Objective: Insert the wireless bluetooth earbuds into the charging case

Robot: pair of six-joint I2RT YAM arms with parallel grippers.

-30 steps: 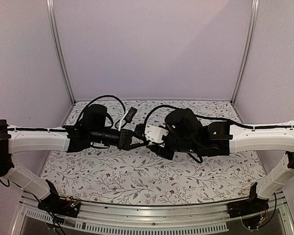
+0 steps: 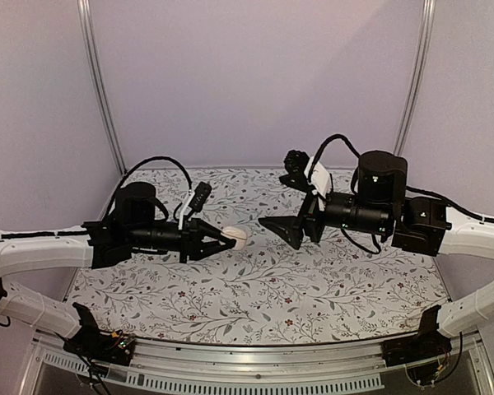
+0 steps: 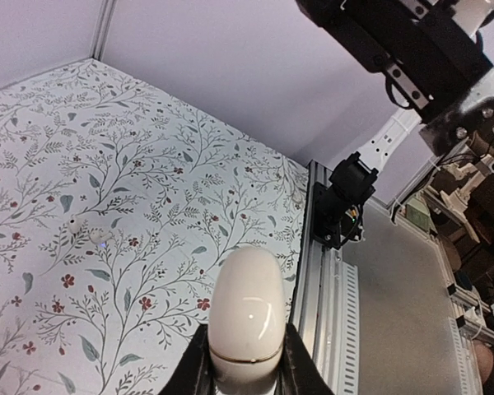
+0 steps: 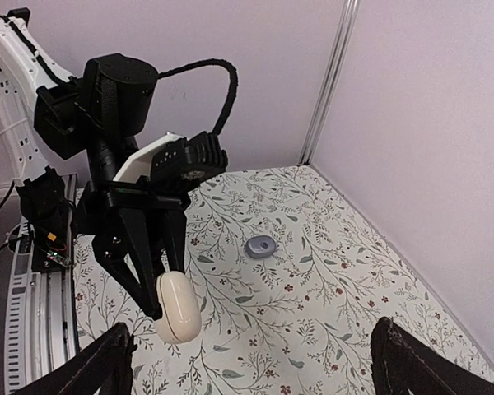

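A smooth white charging case (image 2: 235, 237) is held in the air near the middle of the workspace, with my left gripper (image 2: 222, 242) shut on its end. In the left wrist view the case (image 3: 249, 304) looks rounded and closed, a thin seam crossing it near the fingers. My right gripper stands open and empty, a short gap to the right of the case (image 4: 179, 309). Small whitish bits (image 3: 99, 236), one with a bluish glint, lie on the table in the left wrist view; whether these are earbuds I cannot tell. The case's inside is hidden.
A small grey-blue block (image 4: 260, 246) with a dark round spot rests on the table beyond my left arm. The flower-patterned tabletop (image 2: 230, 304) is bare at the front. Pale walls (image 2: 255, 82) enclose the back and sides.
My right gripper was up against the case and has drawn away rightward, leaving a gap. The left arm has shifted slightly left and still has the case.
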